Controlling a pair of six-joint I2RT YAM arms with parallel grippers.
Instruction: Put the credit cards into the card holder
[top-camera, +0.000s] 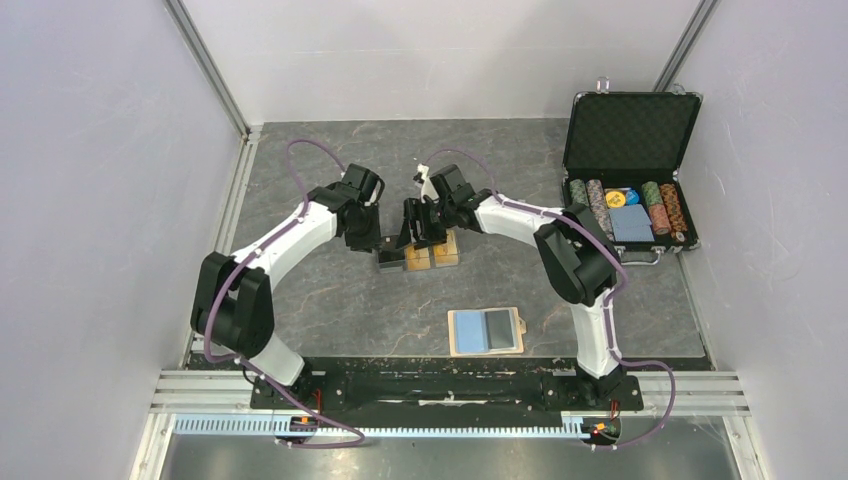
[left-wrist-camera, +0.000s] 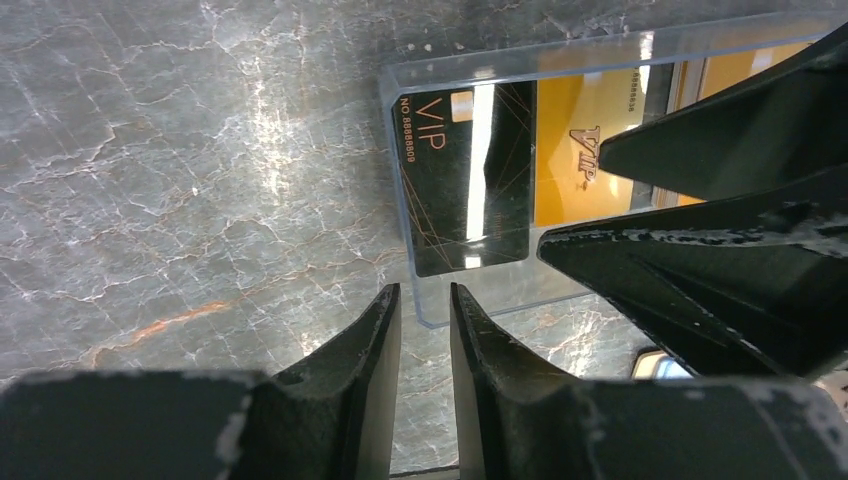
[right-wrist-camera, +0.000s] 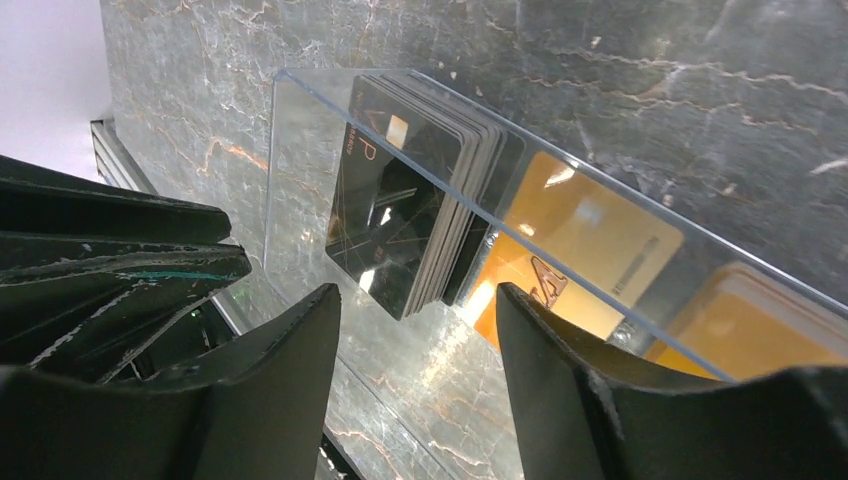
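Note:
A clear plastic box lies on the grey table with stacks of cards inside: black VIP cards at its left end, gold cards to their right. In the right wrist view the black stack leans inside the clear wall. My left gripper is partly open at the box's left end, nothing between its fingers. Over the box, my right gripper stands open, its fingers apart and empty, the cards beyond them. The open blue-and-grey card holder lies near the front edge.
Back right stands an open black case with poker chips and blue cards. Both grippers are close together over the box. Free table surrounds the card holder and lies behind the arms.

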